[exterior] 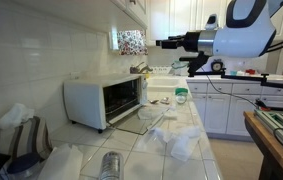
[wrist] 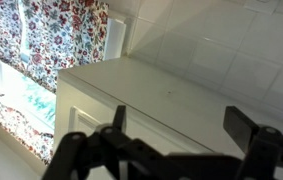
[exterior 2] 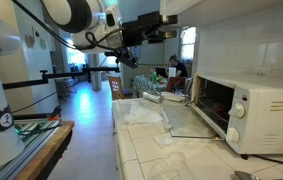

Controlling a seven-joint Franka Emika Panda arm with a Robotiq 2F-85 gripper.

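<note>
My gripper point(exterior: 171, 43) hangs in the air above the counter, well clear of everything on it. In the wrist view its two dark fingers point(wrist: 84, 152) stand wide apart, and nothing shows between them. A white toaster oven point(exterior: 102, 99) with a dark glass door stands against the tiled wall. On the tiled counter lies a crumpled white cloth or paper point(exterior: 184, 147). A clear plastic-looking piece point(exterior 2: 169, 166) rests near the counter's front in exterior view 2. Farther back is a small green-tinted container point(exterior: 181, 92).
At the near end are a clear plastic bottle point(exterior: 111, 166) and a striped item point(exterior: 21, 140) by the wall. A wooden table point(exterior: 271, 146) stands across from the counter. A floral curtain point(wrist: 56, 35) shows in the wrist view. The oven's glass door hangs open over the tile before it.
</note>
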